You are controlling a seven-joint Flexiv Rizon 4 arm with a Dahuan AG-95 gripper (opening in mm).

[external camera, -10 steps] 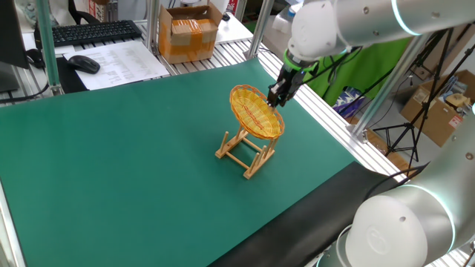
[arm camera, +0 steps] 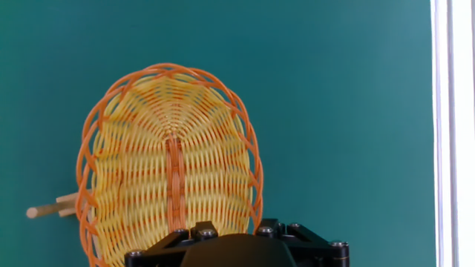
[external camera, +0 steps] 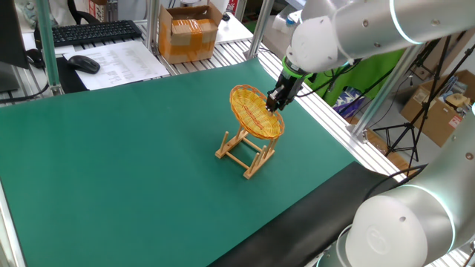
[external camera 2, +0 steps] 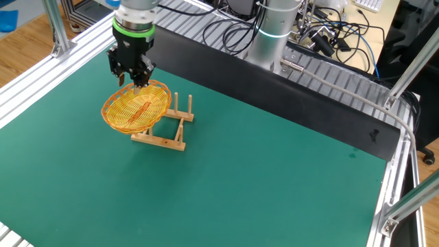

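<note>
A yellow wicker basket (external camera: 256, 112) with an orange rim leans tilted on a small wooden rack (external camera: 239, 156). In exterior view 2 the basket (external camera 2: 137, 108) hides part of the rack (external camera 2: 159, 142). My gripper (external camera 2: 129, 84) points down at the basket's upper rim, its two fingertips apart. Whether they touch the rim cannot be told. The wrist view has the basket's woven inside (arm camera: 174, 170) at left of centre, its near end cut off by the frame and the black gripper body. The fingertips are hidden there.
Green mat (external camera: 111, 163) lies bare over most of the table. A cardboard box (external camera: 188, 33), paper sheet (external camera: 122, 62), mouse (external camera: 84, 64) and keyboard (external camera: 87, 32) lie beyond its far edge. A black strip (external camera 2: 274, 92) runs along the robot's side.
My gripper has come slightly down toward the basket's rim over the last second. Basket and rack have stayed put.
</note>
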